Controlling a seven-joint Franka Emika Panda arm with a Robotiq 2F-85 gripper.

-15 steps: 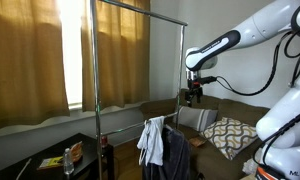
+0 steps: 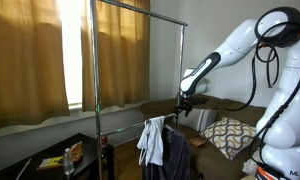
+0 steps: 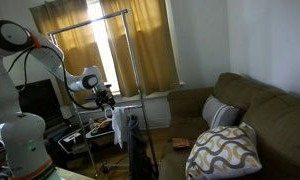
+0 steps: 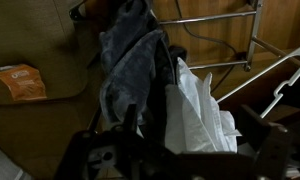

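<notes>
A white cloth point(image 2: 152, 141) and a dark grey garment point(image 2: 177, 155) hang side by side on the low rail of a metal clothes rack point(image 2: 97, 90). My gripper point(image 2: 178, 113) is above them, near the rail, pointing down. In the wrist view the white cloth point(image 4: 195, 115) lies below the open fingers, with the dark garment point(image 4: 135, 65) to its left. The gripper is apart from the cloth as far as I can tell, and nothing shows between its fingers. A white hanger point(image 4: 280, 90) is at the right of that view.
A brown sofa point(image 3: 195, 110) with patterned cushions point(image 3: 222, 152) stands beside the rack. An orange packet point(image 4: 20, 83) lies on it. The rack's tall posts and top bar stand close to the arm. A dark table point(image 2: 50, 160) is at the left.
The arm has come down and forward, bringing my gripper lower, towards the rail with the clothes. Both garments hang as before.
</notes>
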